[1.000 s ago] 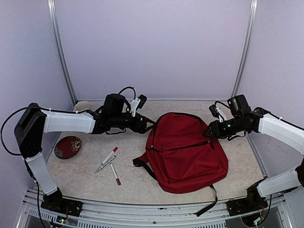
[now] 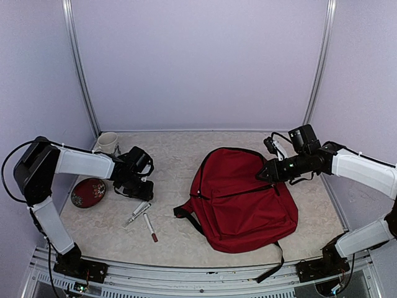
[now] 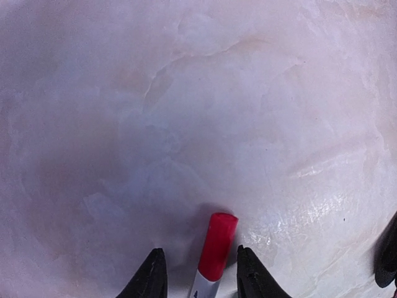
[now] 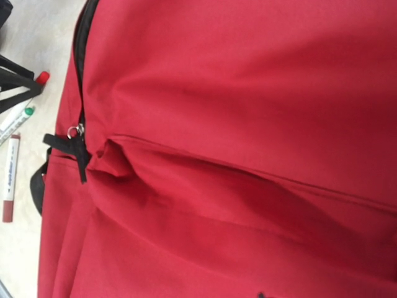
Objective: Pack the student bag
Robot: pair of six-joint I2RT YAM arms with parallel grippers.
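Observation:
A red backpack (image 2: 245,217) lies on the table with its front pocket gaping in the right wrist view. Three markers lie left of it: a red-capped one (image 3: 216,245), a green-capped one (image 4: 18,119) and a brown-capped one (image 4: 10,180). My left gripper is low over the red-capped marker, its fingers apart on either side of the cap. My right gripper (image 2: 263,174) hovers over the bag's upper right; its fingertips are mostly out of its wrist view, and I cannot tell their opening.
A dark red bowl (image 2: 88,192) sits at the table's left, with a white cup (image 2: 108,141) behind it. Bare table lies between the left arm and the bag and along the front left. Black straps hang from the bag toward the front edge.
My left arm has moved left from beside the bag and down toward the markers. The right gripper has shifted slightly left; the bag looks unchanged.

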